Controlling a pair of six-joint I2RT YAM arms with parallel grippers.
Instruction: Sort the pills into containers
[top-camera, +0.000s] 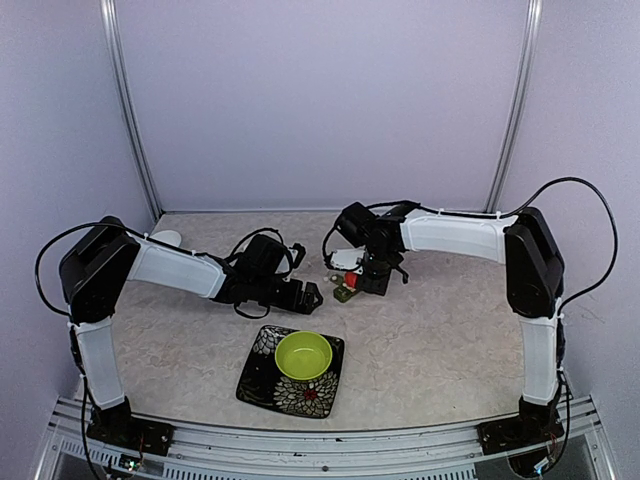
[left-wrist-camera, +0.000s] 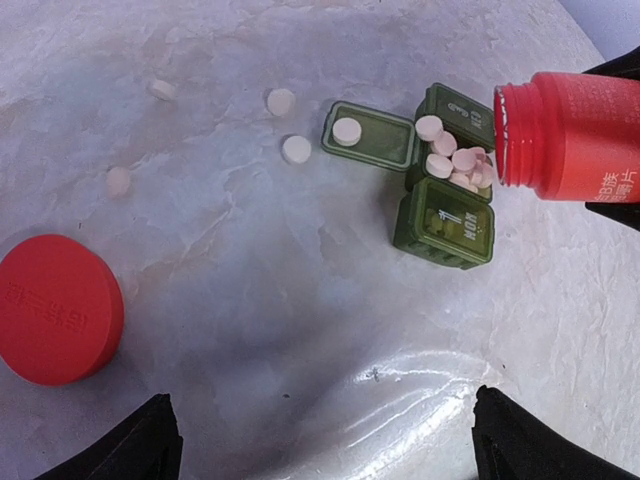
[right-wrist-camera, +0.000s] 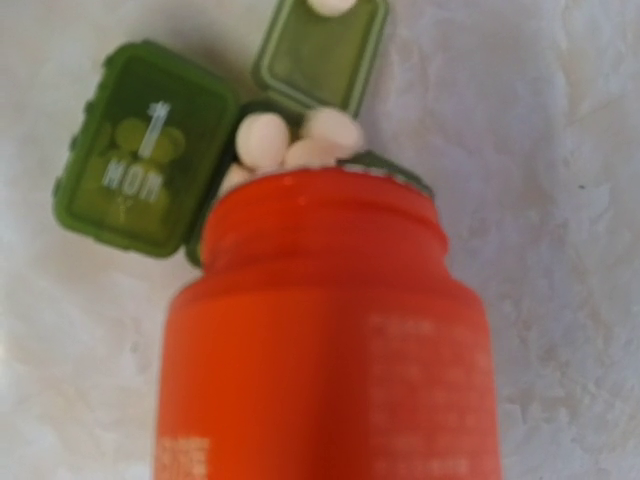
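My right gripper is shut on a red bottle (left-wrist-camera: 575, 135), lying sideways with its uncapped mouth at the green pill box (left-wrist-camera: 445, 225). The box's middle compartment stands open, heaped with pale pink pills (left-wrist-camera: 465, 162); its raised lid (left-wrist-camera: 372, 150) lies folded back with one pill on it. Through the closed "1 MON" lid (right-wrist-camera: 145, 150), round shapes show. Several loose pills (left-wrist-camera: 296, 149) are scattered on the table. In the left wrist view, my left gripper is open and empty, beside the box. The right fingers are hidden in the right wrist view.
A red cap (left-wrist-camera: 60, 310) lies on the table left of the box. Towards the front, a yellow-green bowl (top-camera: 303, 355) sits on a black flowered tray (top-camera: 258, 385). A white round item (top-camera: 167, 238) is at the back left. The right front table is clear.
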